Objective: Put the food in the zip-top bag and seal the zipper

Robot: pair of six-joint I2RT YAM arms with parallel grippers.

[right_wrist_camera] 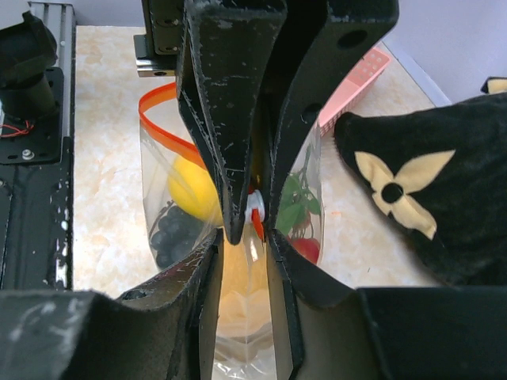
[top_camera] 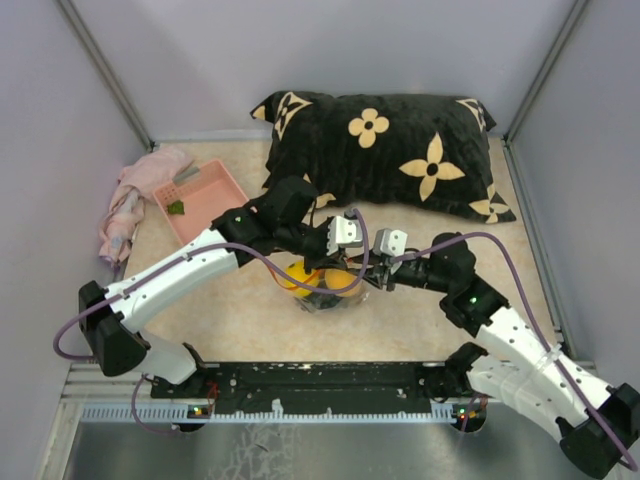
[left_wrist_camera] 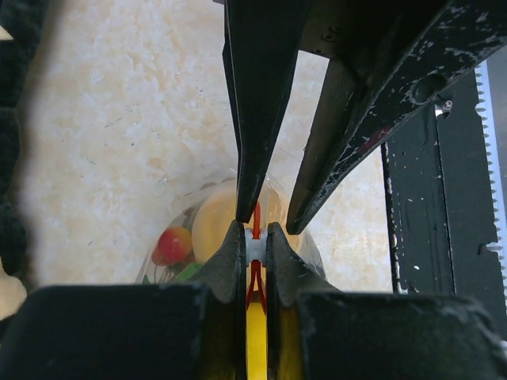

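Observation:
The clear zip bag [top_camera: 330,298] holds yellow, orange, red and dark items with green leaves; in the left wrist view a red fruit [left_wrist_camera: 172,245] shows through it. My left gripper is shut on the bag's zipper slider, white with red strip, at the bag's top. My right gripper faces it from the right, its fingertips at the red strip just beside the left one, partly open; whether they touch the strip is unclear.
A pink basket [top_camera: 205,205] with a green item and a pink cloth [top_camera: 135,190] lie at the left. A black flowered cushion [top_camera: 390,150] fills the back. The table front is clear.

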